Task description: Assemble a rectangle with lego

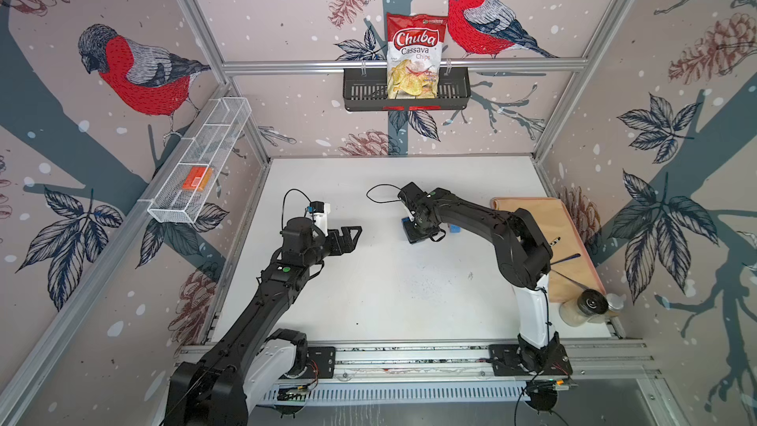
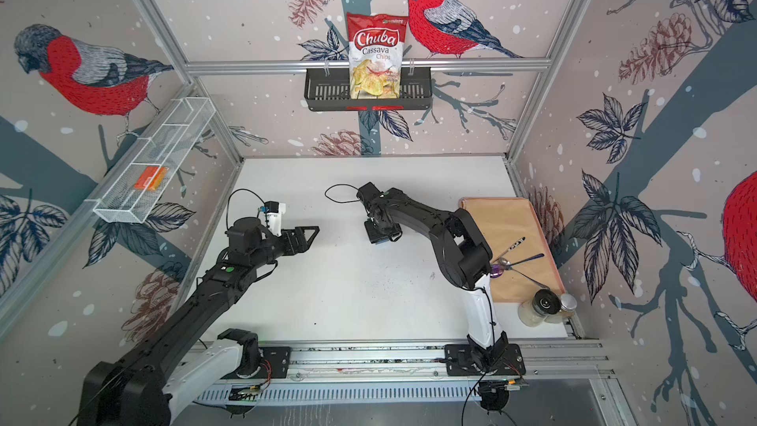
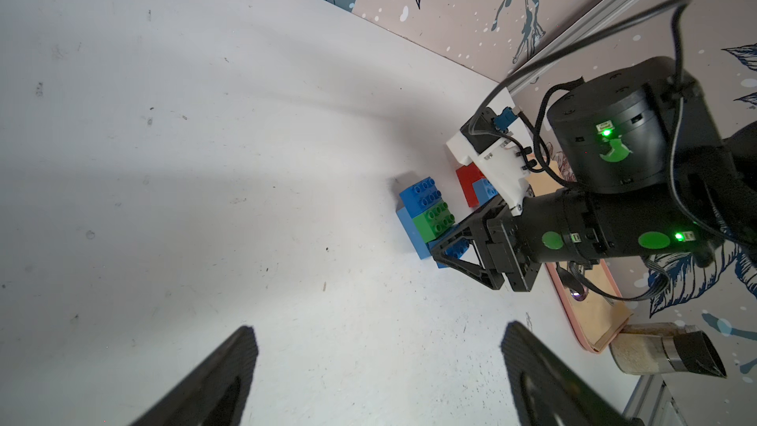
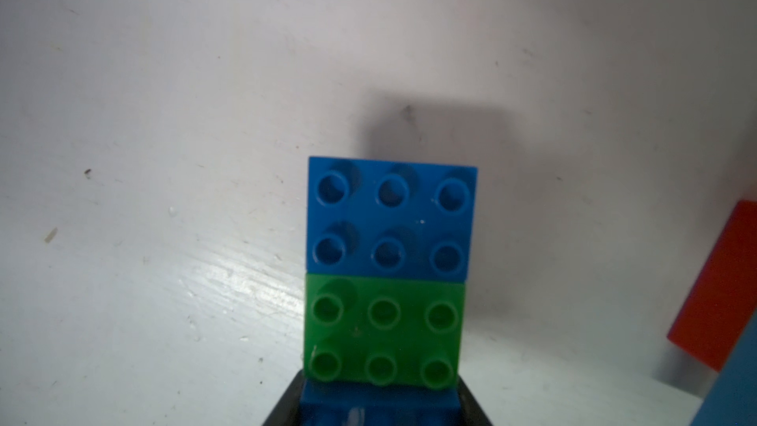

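A row of bricks stands near the table's middle: a blue brick, a green brick and a dark blue brick at the end, with a blue layer beneath visible in the left wrist view. My right gripper is shut on that end blue brick, its fingertips partly hidden under it. A red brick (image 4: 713,284) and another blue brick (image 4: 733,378) lie to the right. My left gripper (image 1: 351,238) is open over the table's left side, nothing between its fingers.
An orange board (image 2: 508,228) with utensils lies at the right, with jars (image 2: 540,307) at its near end. A chips bag (image 1: 415,55) sits in a rack above the back. The table's front middle (image 1: 402,299) is clear.
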